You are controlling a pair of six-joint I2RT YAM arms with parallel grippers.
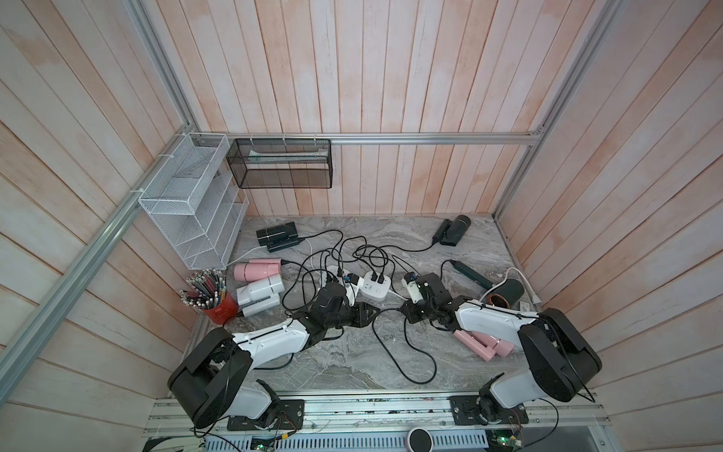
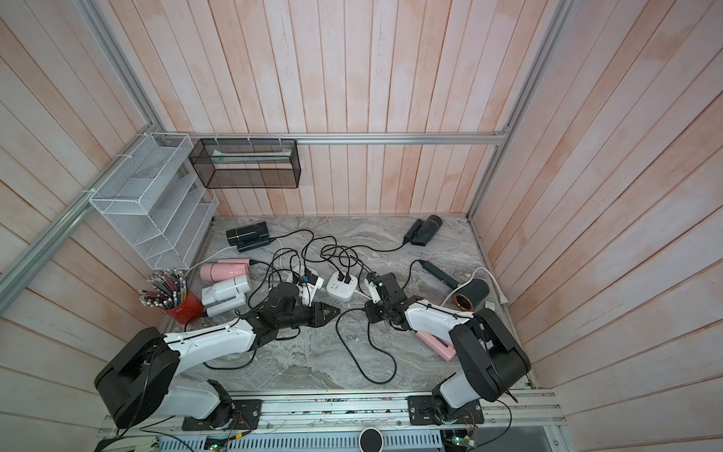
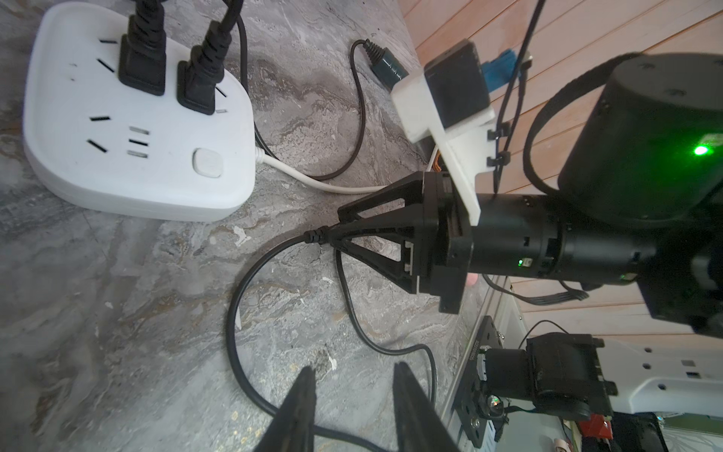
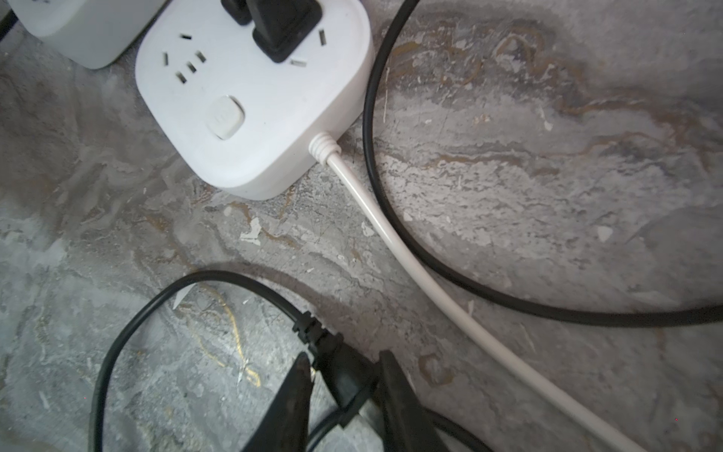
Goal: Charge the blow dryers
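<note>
A white power strip (image 3: 150,173) with two black plugs in it lies flat on the marble top, its rocker switch and free slots showing in both wrist views. My right gripper is just beside it, low over the table. Between its fingers sits another black plug (image 4: 339,369) with its cord looping away; its prongs are hidden. Whether the fingers press on it, I cannot tell. On the other side, my left gripper hangs open with nothing between its fingers, above the black cord (image 3: 235,331). A pink blow dryer (image 1: 482,345) lies by the right arm.
More dryers lie around: pink (image 1: 257,269) and white (image 1: 260,293) on the left, dark ones (image 1: 278,235) at the back. A red pencil cup (image 1: 223,309) stands far left. Tangled black cords cover the back middle. The front middle is bare except for a cord loop.
</note>
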